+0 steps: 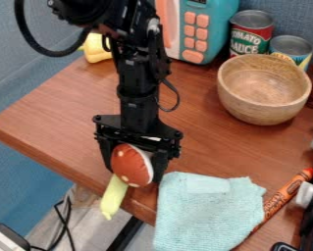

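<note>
My black gripper (135, 147) hangs over the front left edge of the wooden table, around a round orange-red object (131, 165) with a white band. A pale yellow-green elongated stem hangs just below-left from that object, at the table's edge. The fingers are largely hidden, but they are closed on the round object.
A wooden bowl (264, 93), two cans (250, 34) and a toy microwave (195, 29) stand at the back. A light blue cloth (209, 211) and an orange wrapped stick (288, 196) lie at the front right. The table's middle is clear.
</note>
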